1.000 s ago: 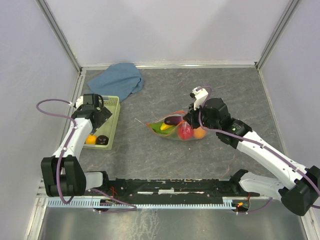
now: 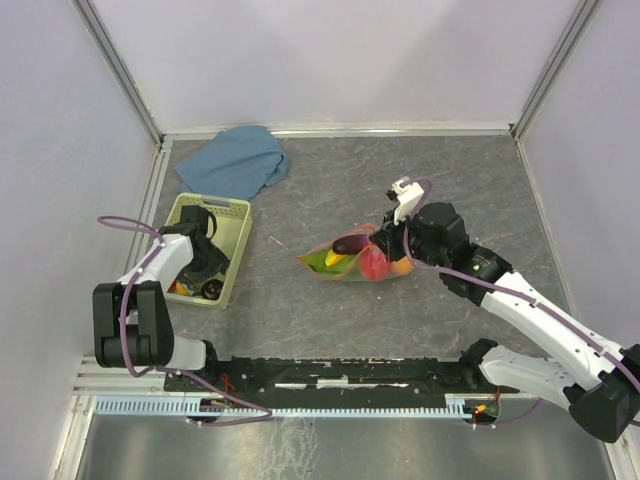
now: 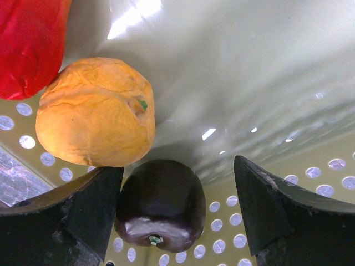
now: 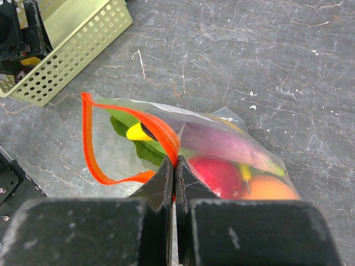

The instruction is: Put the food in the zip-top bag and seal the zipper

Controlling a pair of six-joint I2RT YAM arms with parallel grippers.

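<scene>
In the left wrist view my left gripper is open, one finger on each side of a dark, round vegetable (image 3: 161, 205) with a small green stem. That vegetable lies nearer the left finger; whether they touch I cannot tell. An orange food (image 3: 95, 111) and a red one (image 3: 28, 44) lie beside it in the basket (image 2: 236, 270). My right gripper is shut on the rim of the clear zip top bag (image 4: 222, 124), pinching its orange zipper (image 4: 158, 130). The bag's mouth gapes toward the basket, with several pieces of food inside.
A blue cloth (image 2: 235, 162) lies behind the basket. Between basket and bag the grey table (image 2: 275, 310) is clear. The basket's perforated wall (image 4: 77, 55) stands close to the left gripper.
My left gripper has moved down toward the front of the basket. The basket has shifted slightly right and forward. The bag and right gripper have moved barely to the right.
</scene>
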